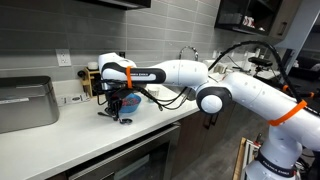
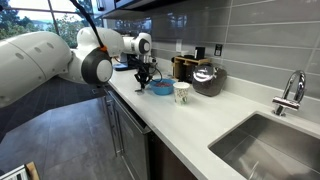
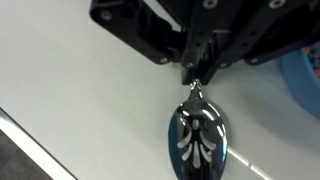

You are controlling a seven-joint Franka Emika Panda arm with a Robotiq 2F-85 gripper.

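Observation:
A shiny metal slotted spoon (image 3: 197, 140) fills the lower middle of the wrist view, its bowl lying over the white counter. My gripper is shut on the spoon's narrow handle; most of the handle is hidden by the fingers. In exterior view 1 the gripper (image 1: 114, 104) is low over the counter, with the spoon's head (image 1: 125, 121) in front of it. A blue bowl (image 1: 131, 104) stands right beside the gripper, and part of this bowl (image 3: 302, 75) edges into the wrist view at right. Whether the spoon touches the counter, I cannot tell.
A metal toaster-like box (image 1: 28, 103) stands on the counter at left. Past the blue bowl are a white patterned cup (image 2: 182, 92), a kettle (image 2: 208, 80) and the sink (image 2: 265, 150). The counter's front edge (image 3: 35, 150) is close by; bare counter lies left of the gripper.

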